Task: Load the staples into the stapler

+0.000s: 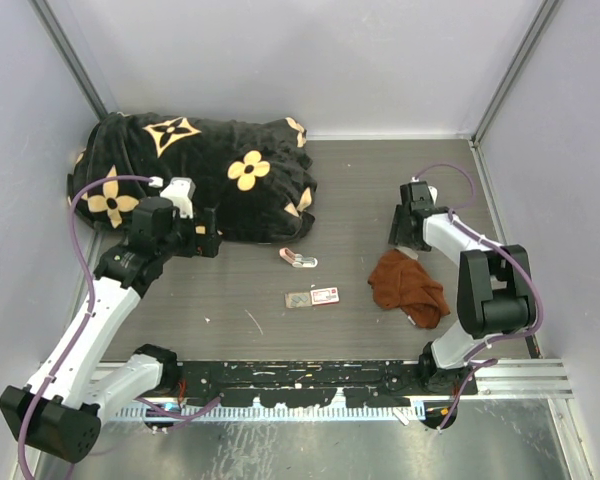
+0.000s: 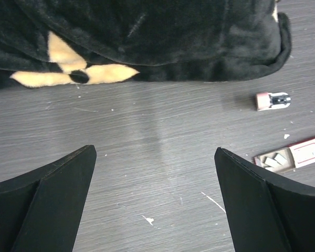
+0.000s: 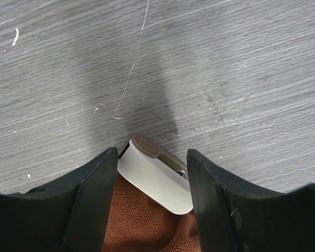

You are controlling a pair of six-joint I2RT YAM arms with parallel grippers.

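A pale stapler (image 3: 153, 181) lies at the upper edge of a brown cloth (image 1: 405, 285), with my right gripper over it, part open, its fingertips either side of it; whether they touch it I cannot tell. A smaller pink-and-silver object (image 1: 298, 260), perhaps another stapler, lies in mid-table. Below it is an open staple box (image 2: 274, 160) with a red-and-white lid. My left gripper hangs open over bare table at the left, nothing between its fingers.
A black plush blanket (image 1: 190, 170) with yellow flowers fills the back left. Table surface (image 1: 350, 190) is clear at the back centre and around the staple box.
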